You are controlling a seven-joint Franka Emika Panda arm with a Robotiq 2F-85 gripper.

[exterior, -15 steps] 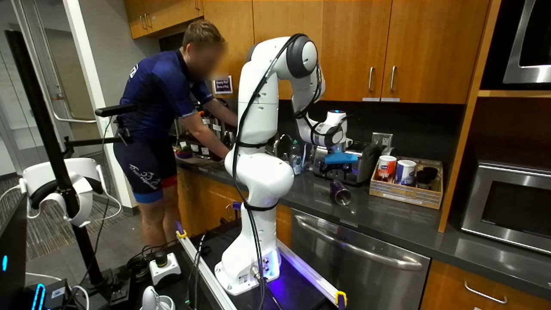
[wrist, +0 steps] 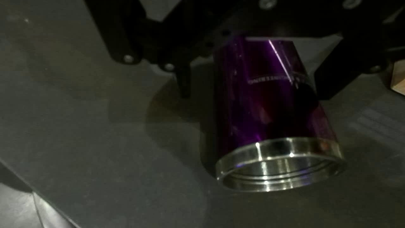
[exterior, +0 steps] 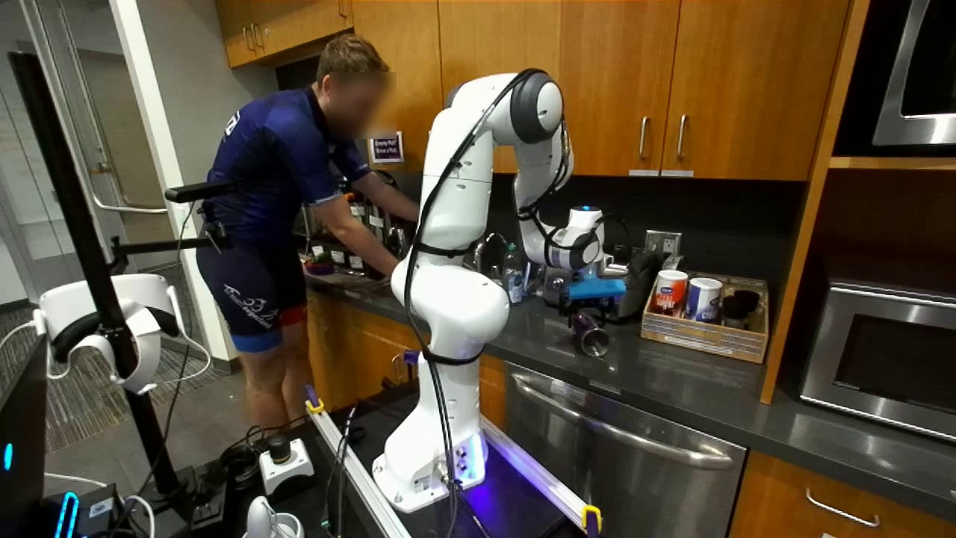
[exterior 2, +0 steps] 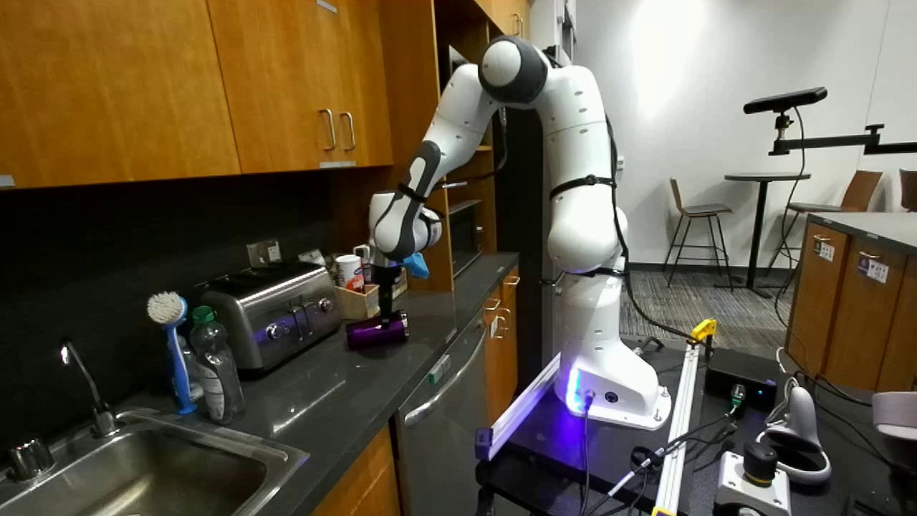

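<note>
A purple metal tumbler (wrist: 262, 110) with a silver rim lies on its side on the dark counter, its open mouth toward the bottom of the wrist view. Straddling its body is my gripper, which stands open. A gap shows between the left finger and the tumbler; the right finger (wrist: 328, 78) is close against its other side, and I cannot tell if they touch. From outside, the tumbler (exterior: 592, 339) rests near the toaster, and the gripper (exterior 2: 387, 317) reaches down over it from above.
A toaster (exterior 2: 275, 314) stands behind the tumbler. To the right sits a cardboard box (exterior: 708, 342) with canisters. A soap bottle (exterior 2: 218, 370), a brush (exterior 2: 178, 352) and the sink (exterior 2: 284, 460) lie farther along. A person (exterior: 287, 188) leans over the counter. The counter's front is clear.
My gripper has come down and slightly right, from above the tumbler to around it. The tumbler lies where it was.
</note>
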